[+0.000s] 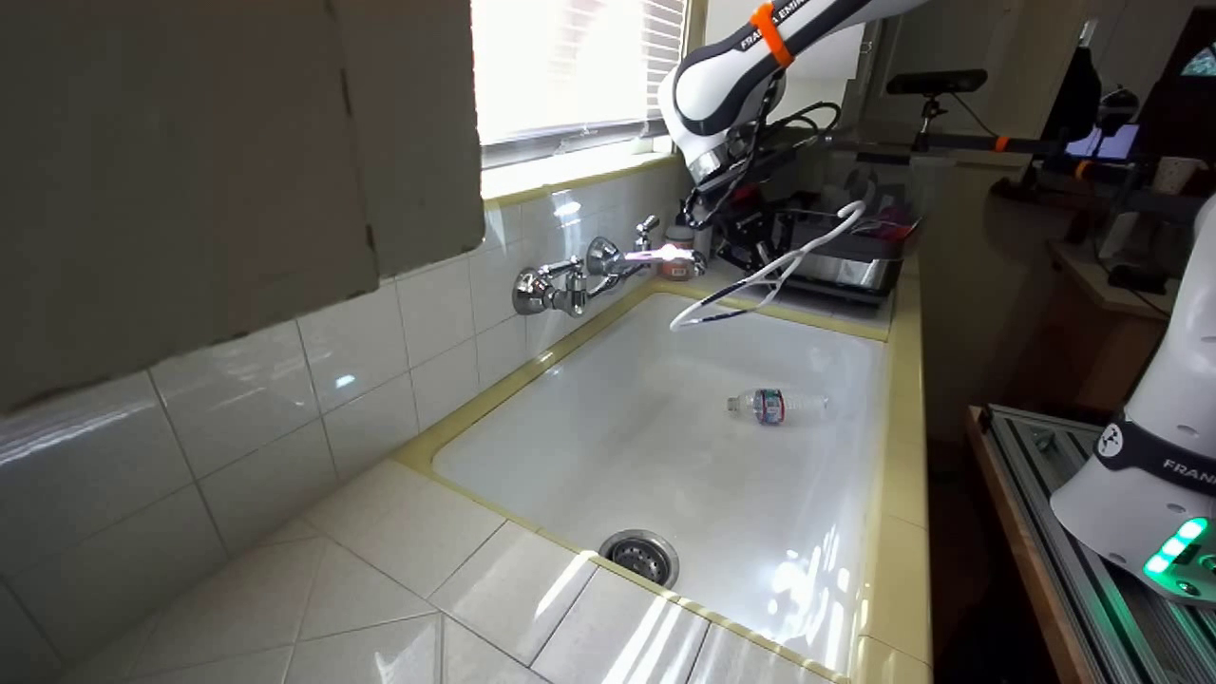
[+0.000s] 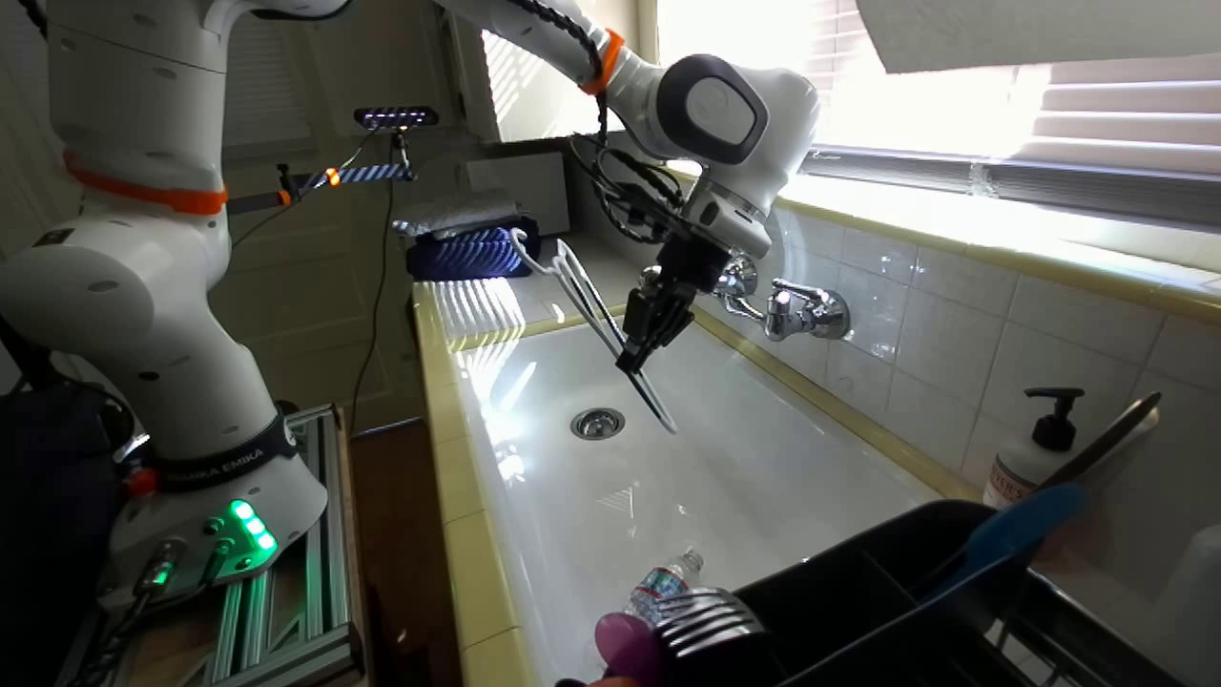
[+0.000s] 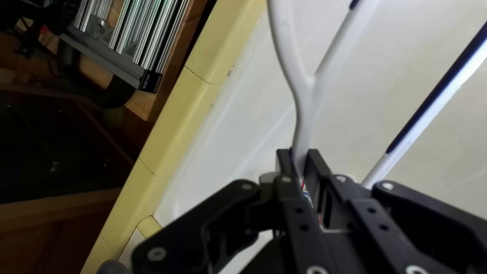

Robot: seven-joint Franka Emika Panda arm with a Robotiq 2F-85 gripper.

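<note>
My gripper is shut on a white plastic hanger [image 3: 299, 98], gripped where its stem forks in the wrist view. The hanger [image 2: 589, 303] hangs tilted above the sink in exterior view 2, its lower end reaching down past the gripper [image 2: 631, 364]. In exterior view 1 the same hanger [image 1: 787, 266] slants over the far end of the sink, with dark strips along its bars. The fingers themselves are hard to make out in that view.
A clear bottle [image 1: 770, 406] lies in the white sink [image 1: 547, 433], whose drain [image 1: 639, 559] is at the near end. Chrome taps [image 1: 559, 285] jut from the tiled wall. A dish rack [image 2: 870, 595] and a soap bottle [image 2: 1030, 452] stand at the other end.
</note>
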